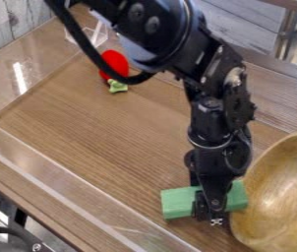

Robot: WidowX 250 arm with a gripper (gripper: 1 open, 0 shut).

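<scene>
My black gripper (210,202) points down at the lower right, shut on a green block (179,203) that lies low over the wooden table just left of a tan wooden bowl (280,189). The block sticks out on both sides of the fingers, and its right end touches or nearly touches the bowl's left side. The fingertips are partly hidden against the block.
A red object (113,63) with a small green piece (118,87) sits at the back left, near a clear container (86,32). The middle and left of the wooden table (86,128) are clear, with edges at left and front.
</scene>
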